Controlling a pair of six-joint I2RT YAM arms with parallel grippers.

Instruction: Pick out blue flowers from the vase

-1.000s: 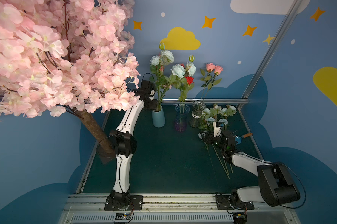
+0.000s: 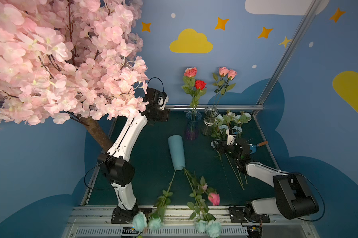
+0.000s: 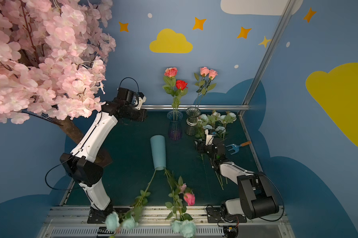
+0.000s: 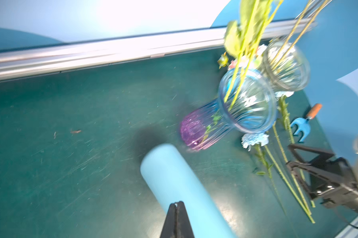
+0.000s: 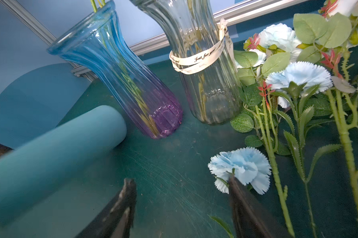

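Observation:
The plain blue vase [image 2: 177, 154] lies on its side mid-table, its mouth toward the front. Its stems spill out over the front rail, with pale blue-green roses [image 2: 213, 228] at the ends. A pink rose [image 2: 213, 198] lies among them. My left gripper is near the back left; its fingertips are together, with nothing visible between them, and they overlap the vase in the left wrist view. My right gripper stands with fingers apart, nothing between them, beside a light blue carnation [image 5: 242, 168].
A blue-purple glass vase [image 5: 125, 79] with red roses and a clear vase [image 5: 206, 79] with pink roses stand upright at the back. Loose flowers and a small blue fork [image 4: 302, 126] lie at the right. The pink blossom tree [image 2: 67, 59] overhangs the left.
The blue vase was upright at the back; it has toppled forward, its flowers swinging down to the front rail. My left arm has shifted toward the front and up. The right arm looks still.

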